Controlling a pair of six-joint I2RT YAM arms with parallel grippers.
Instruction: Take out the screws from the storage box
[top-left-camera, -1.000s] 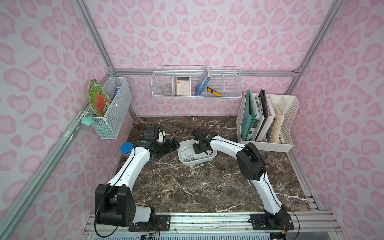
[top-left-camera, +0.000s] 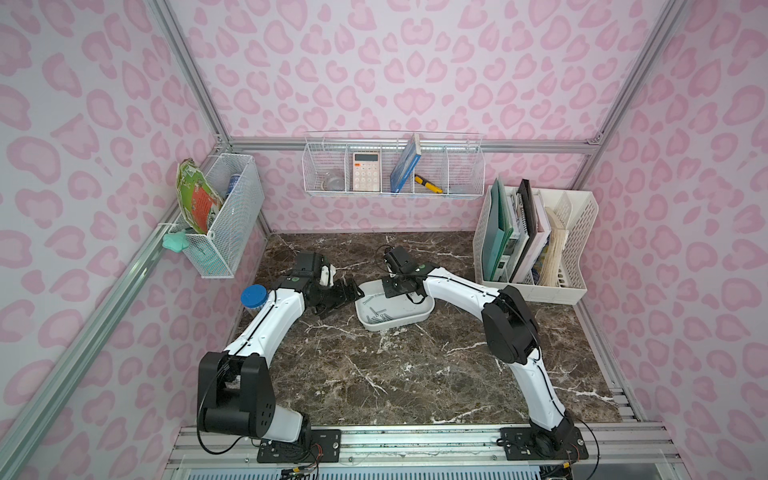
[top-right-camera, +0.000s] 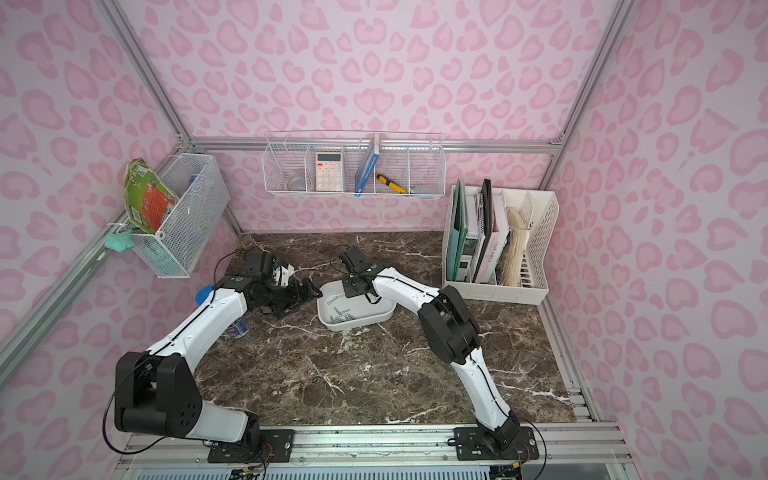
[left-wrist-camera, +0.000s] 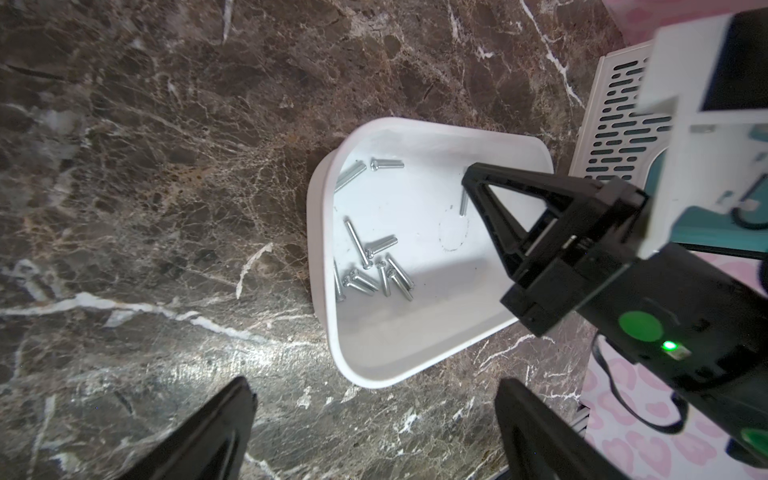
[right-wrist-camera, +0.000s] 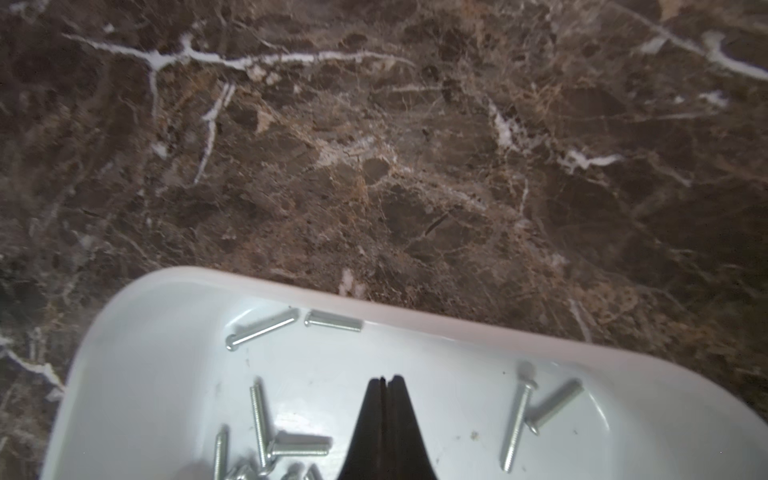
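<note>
The storage box is a shallow white tray (top-left-camera: 393, 323) with rounded corners on the dark marble table. Silver screws (left-wrist-camera: 384, 277) lie inside it, several of them clustered along one side. Two more screws (right-wrist-camera: 518, 425) lie apart from these in the right wrist view, to the right of my fingertips. My right gripper is over the tray's inside, its fingers shut together with nothing showing between them. To the left of the tray, just outside its rim, my left gripper stands open and empty, with bare table below.
A blue-lidded jar (top-left-camera: 253, 297) stands at the table's left edge, behind the left arm. A white file holder (top-left-camera: 532, 293) with folders occupies the back right. A wire basket (top-left-camera: 464, 176) hangs on the back wall. The front of the table is clear.
My right gripper has moved slightly toward the back wall over the tray, its elbow shifting right. Its fingers have closed without catching any of the screws in the tray. The left arm's elbow has shifted a little to the right. The tray has stayed put.
</note>
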